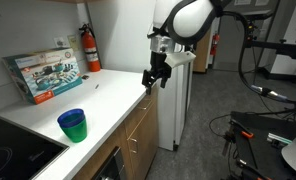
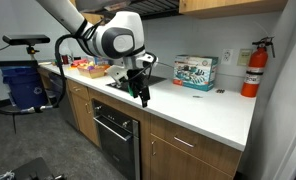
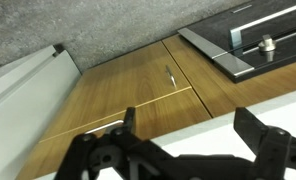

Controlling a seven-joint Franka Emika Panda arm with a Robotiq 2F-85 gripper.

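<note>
My gripper (image 1: 154,84) hangs at the counter's edge in exterior view 1, pointing down. In the wrist view its two dark fingers (image 3: 129,121) stand wide apart, and nothing shows between them. Below them in that view are a wooden drawer front and cabinet door (image 3: 133,82) with metal handles, all shut. A green cup with a blue cup stacked inside it stands on the white counter (image 1: 108,100), well away from the gripper.
A colourful box (image 2: 195,73) and a red fire extinguisher (image 2: 255,68) stand at the counter's back. A black cooktop (image 1: 16,148) lies beside the cups, with an oven (image 2: 115,135) below. Much of the countertop is clear.
</note>
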